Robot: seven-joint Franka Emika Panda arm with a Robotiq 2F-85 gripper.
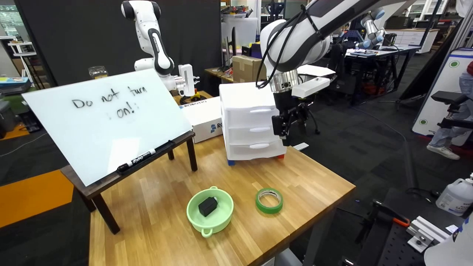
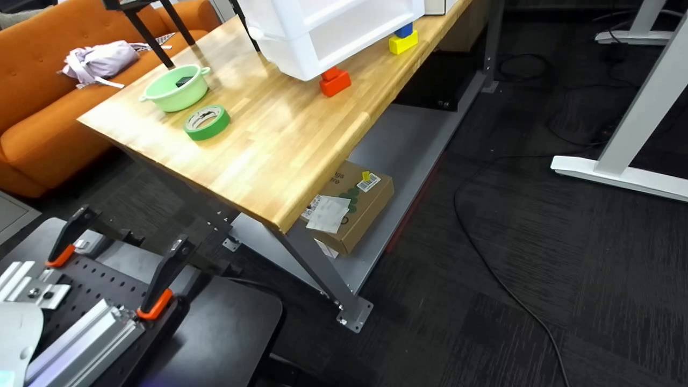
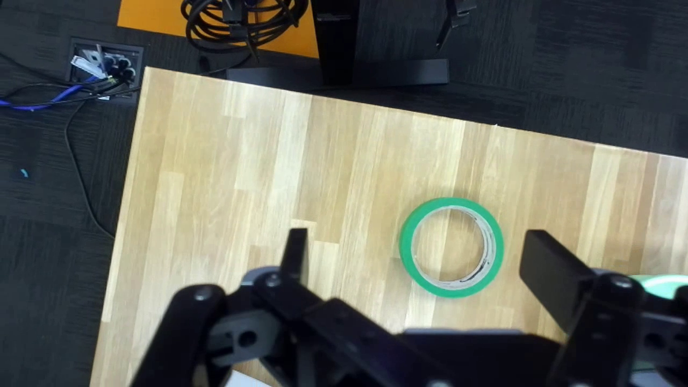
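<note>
Between the wide-apart fingers of my open gripper, the wrist view shows a roll of green tape (image 3: 407, 250) lying flat on the table below; nothing is held. Exterior view 1 has the gripper (image 1: 292, 130) high over the table's right side, in front of the drawer unit. There the green tape (image 1: 269, 207) rests nearer the front edge, well apart from the gripper. To its left stands a light green bowl (image 1: 193, 217) with two handles, a black block (image 1: 207, 206) inside. In exterior view 2 the arm is out of sight.
A white drawer unit (image 1: 252, 153) stands on coloured blocks at the back. On the left is a whiteboard (image 1: 111, 128) on a dark stand, a marker (image 1: 136, 160) on its ledge. Bare tabletop (image 1: 306, 190) surrounds the tape.
</note>
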